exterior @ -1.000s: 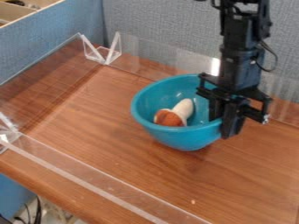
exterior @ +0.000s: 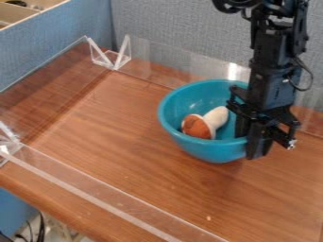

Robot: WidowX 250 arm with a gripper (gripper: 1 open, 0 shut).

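A teal bowl (exterior: 183,109) sits on the wooden table at centre right, holding a white and orange object (exterior: 202,127) that looks like a toy mushroom. My black gripper (exterior: 259,142) is at the bowl's right side, over its rim. I cannot tell whether its fingers are open or closed on the rim.
Clear plastic barriers line the back and left edges of the wooden table (exterior: 89,123). A wooden box (exterior: 19,14) stands at the far upper left, and cables lie below the table at lower left. The table's left and front are clear.
The bowl and my gripper have moved slightly right over the last second, with the object still inside the bowl.
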